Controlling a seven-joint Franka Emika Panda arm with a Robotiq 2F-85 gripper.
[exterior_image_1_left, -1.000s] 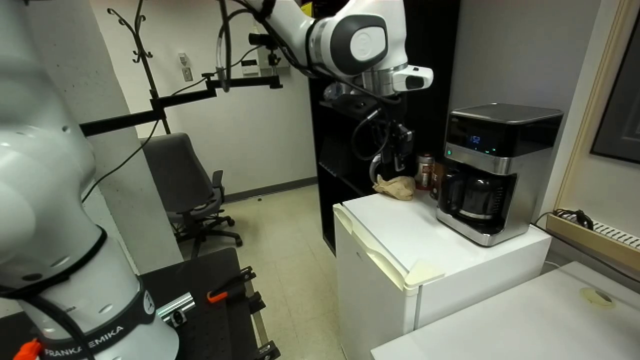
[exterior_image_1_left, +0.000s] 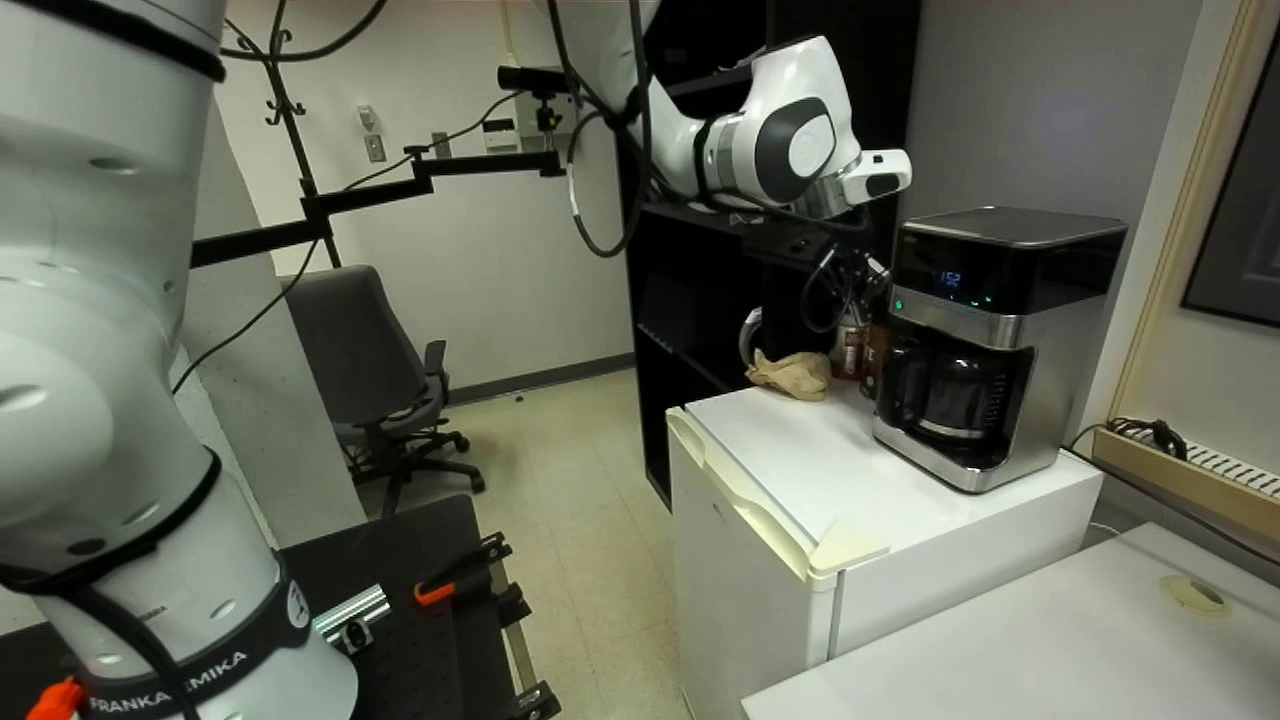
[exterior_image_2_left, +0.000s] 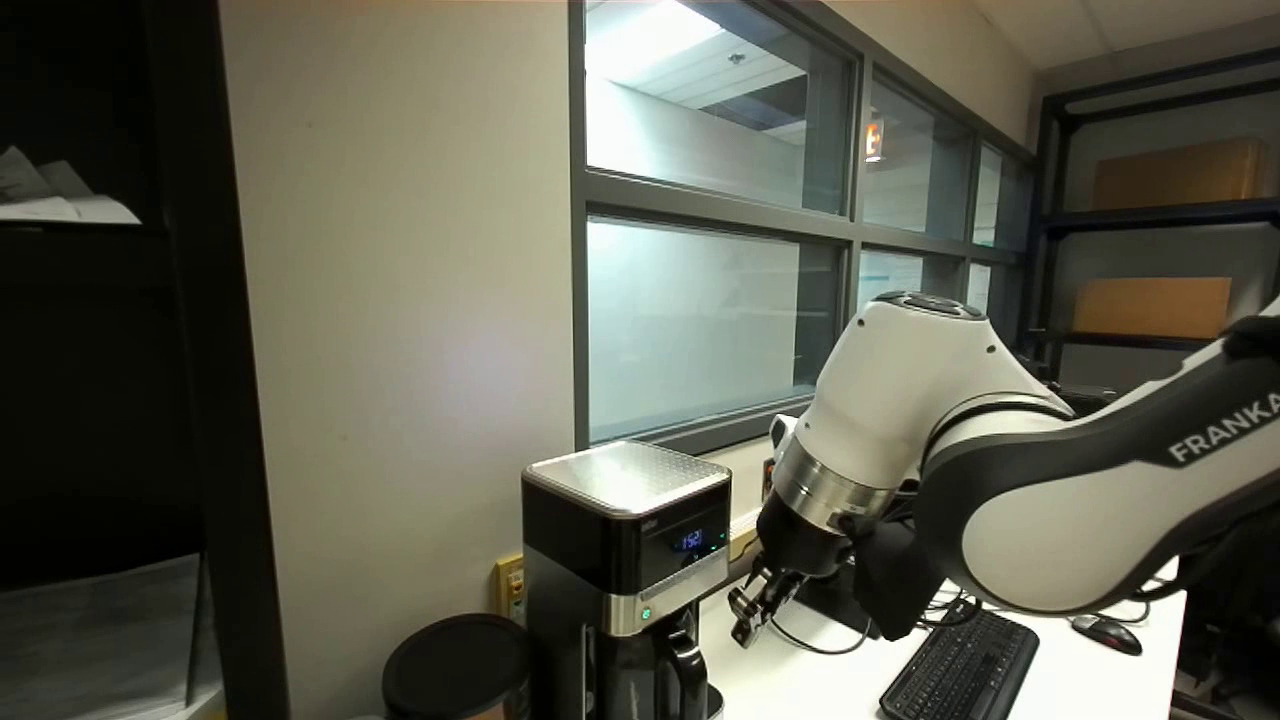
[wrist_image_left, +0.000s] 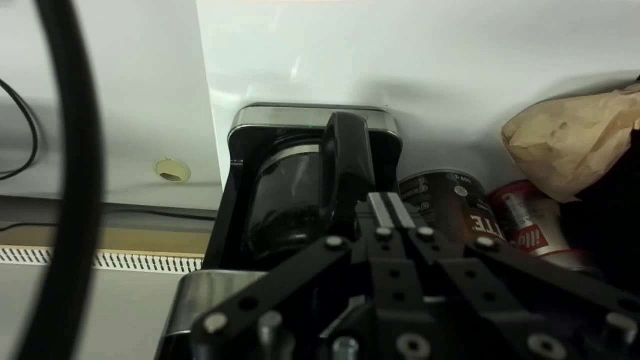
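My gripper is shut, and nothing shows between its fingertips. In the wrist view the tips overlap the lower end of the carafe's black handle (wrist_image_left: 351, 153); whether they touch it I cannot tell. The dark glass carafe (wrist_image_left: 288, 192) sits inside the coffee maker (wrist_image_left: 324, 117). From the first exterior view, the coffee maker (exterior_image_1_left: 1020, 300) stands upright on the white fridge top with its display lit, and my gripper (exterior_image_1_left: 882, 274) hangs close to its upper left front. The second exterior view has the gripper (exterior_image_2_left: 744, 618) to the right of the machine (exterior_image_2_left: 624, 516).
A brown can (wrist_image_left: 447, 198) and a red-and-silver can (wrist_image_left: 528, 225) stand beside the machine, near a crumpled paper bag (wrist_image_left: 570, 138). The front of the fridge top (exterior_image_1_left: 816, 462) is clear. A cable (wrist_image_left: 72, 180) crosses the left of the wrist view.
The arm has moved right, towards the coffee maker, and the hand has tilted. The gripper was above the paper bag and now is beside the machine's front. The objects have not moved.
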